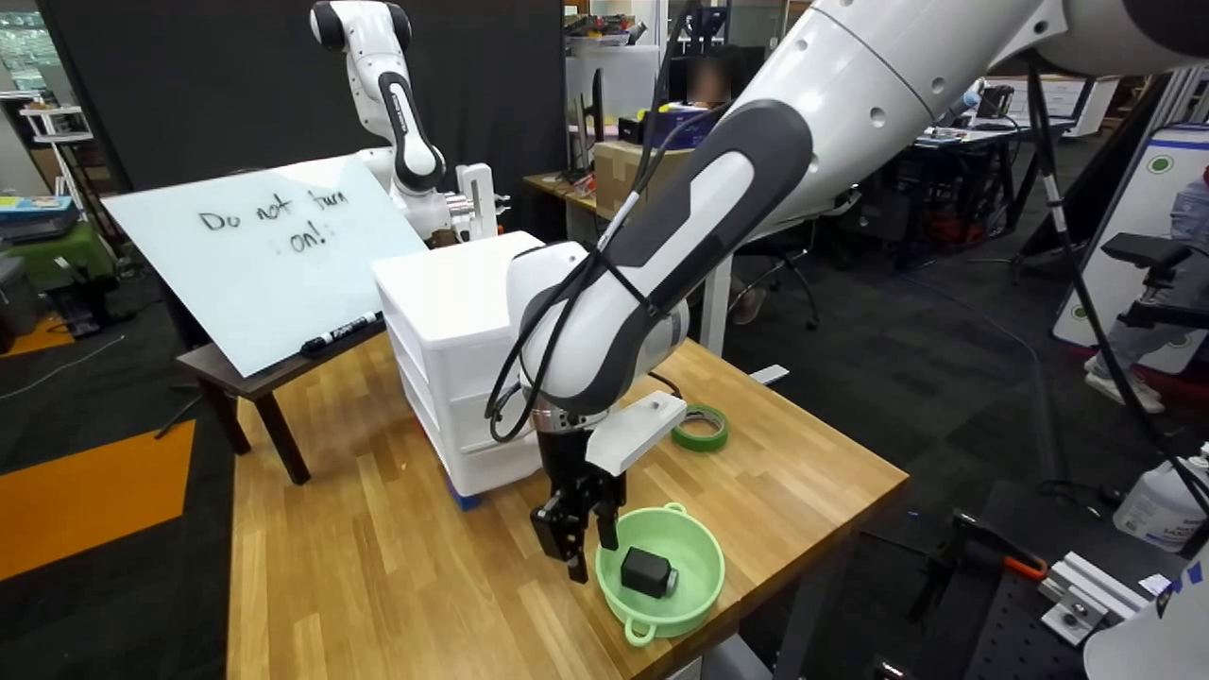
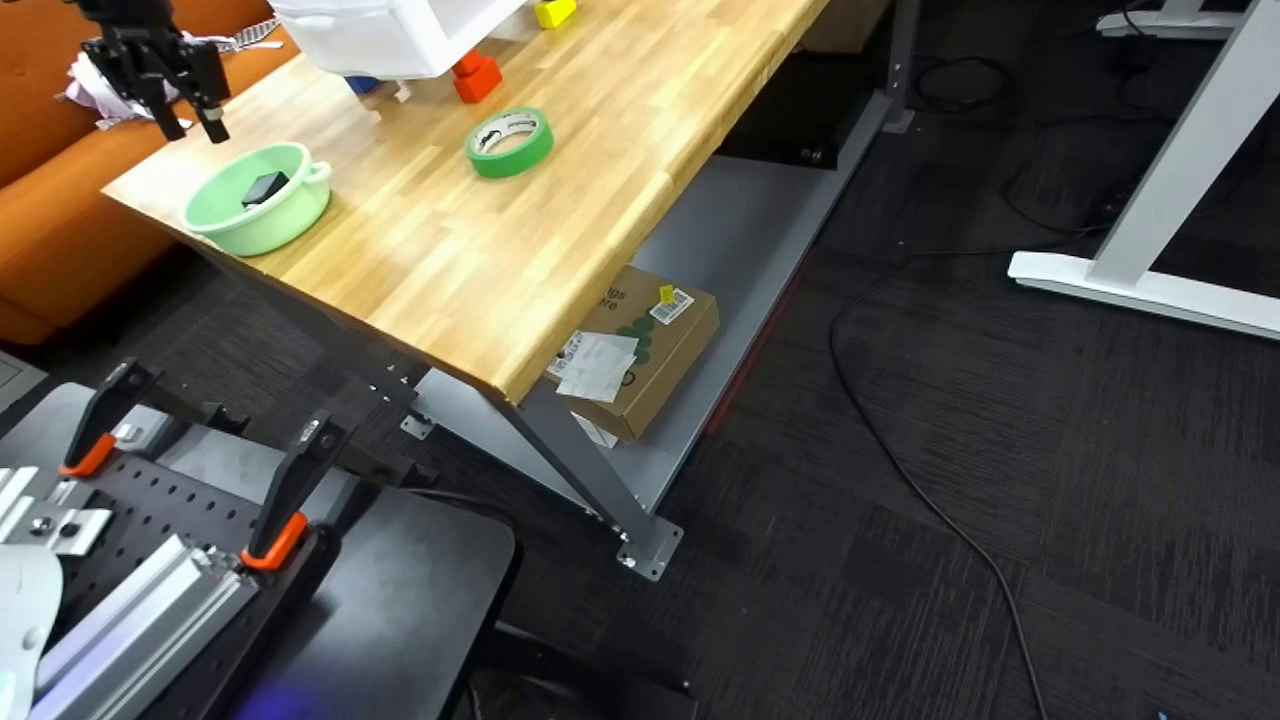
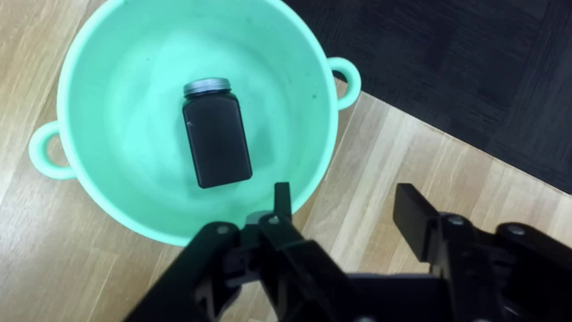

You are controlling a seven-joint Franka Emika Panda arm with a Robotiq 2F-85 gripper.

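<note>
A black bottle with a silver cap (image 3: 217, 139) lies on its side inside the light green bowl (image 3: 305, 182), clear of the bowl's walls. In exterior view 1 the same bottle (image 1: 646, 572) rests low in the bowl (image 1: 700, 567), near the table's corner. My gripper (image 1: 595, 555) hangs above the table at the bowl's left edge. From the wrist view, the gripper has its fingers well apart, with only bare wood visible between them. One fingertip overlaps the bowl's rim in that view; the bottle is outside the fingers.
A white drawer unit (image 1: 453, 340) stands behind the arm. Green tape (image 1: 700, 429) lies on the table to the right, and red blocks (image 2: 476, 78) sit by the drawers. The table edge is close beside the bowl. Open wood lies to the bowl's left.
</note>
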